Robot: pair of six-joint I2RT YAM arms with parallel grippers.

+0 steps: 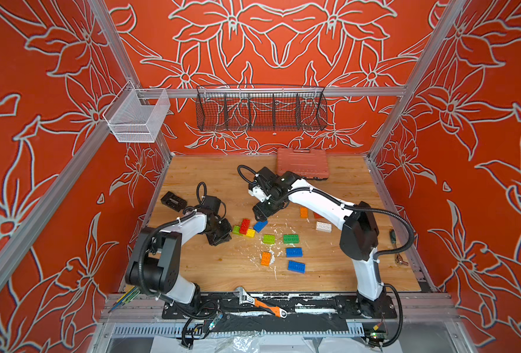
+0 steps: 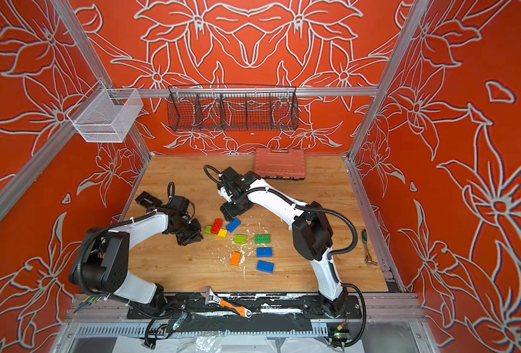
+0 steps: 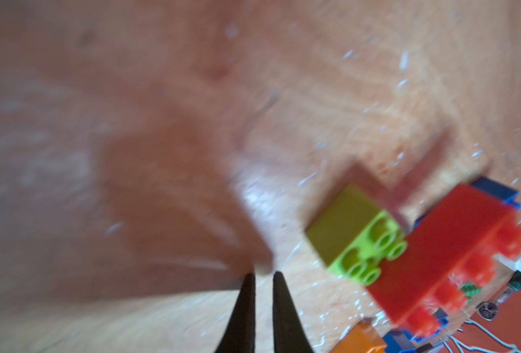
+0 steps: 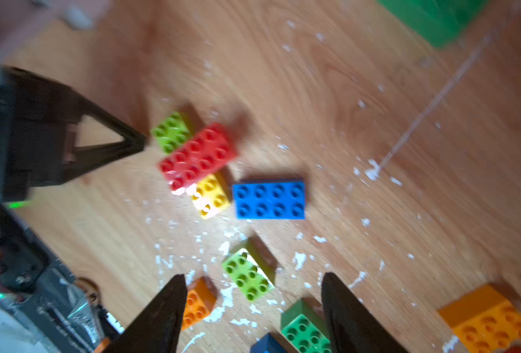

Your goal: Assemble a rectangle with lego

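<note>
A red brick (image 4: 197,157) sits across a lime brick (image 4: 172,132) and a yellow brick (image 4: 208,195), bridging them. Close by the yellow one, on the table, lies a blue brick (image 4: 269,200); whether they touch is hard to tell. Left of the lime brick, my left gripper is nearly closed, only bare table showing in the narrow gap between its fingertips. Above the table, behind the blue brick in the top left view, my right gripper has its fingers partly open, nothing held between them.
Loose bricks lie to the front and right: a second lime one (image 1: 268,239), a green one (image 1: 291,238), two orange ones (image 1: 265,258), two blue ones (image 1: 294,251) and a white one (image 1: 323,226). A red case (image 1: 302,163) stands at the back.
</note>
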